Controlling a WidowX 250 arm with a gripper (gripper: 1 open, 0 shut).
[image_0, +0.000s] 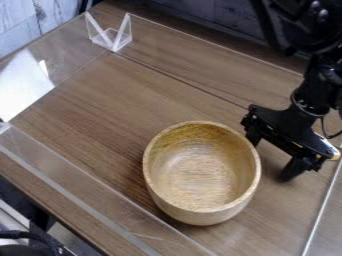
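Note:
A round light wooden bowl stands on the wooden table, a little below the middle of the view. My black gripper is low over the table just right of the bowl, its fingers apart and pointing down. A small yellowish item peeks out at the right behind the gripper, too hidden to identify. I see nothing held between the fingers.
A small clear acrylic stand sits at the back left. A clear strip runs along the table's left and front edge. The middle and left of the tabletop are otherwise free.

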